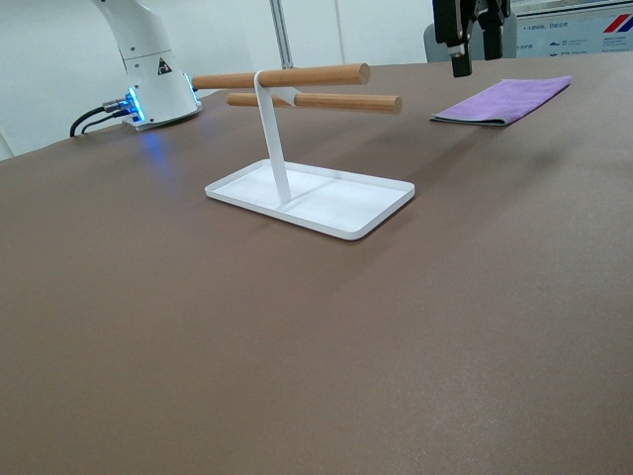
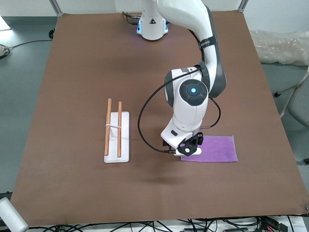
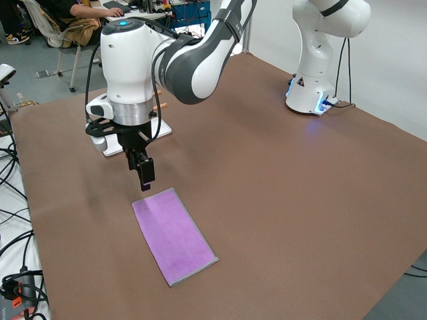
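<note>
A white tray stand (image 2: 123, 145) with two wooden bars (image 1: 331, 74) sits left of the arm in the left view. A purple cloth (image 2: 217, 150) with a grey edge lies flat on the table (image 3: 300, 227). My black gripper (image 3: 146, 180) points down just beyond the cloth's edge in the right view; in the top view its two fingers (image 1: 460, 49) are apart above table level, with nothing seen between them. In the left view the wrist hides most of the gripper.
The arm's base (image 2: 150, 26) stands at the far edge. Cables run along the near edge. Much of the brown table is bare.
</note>
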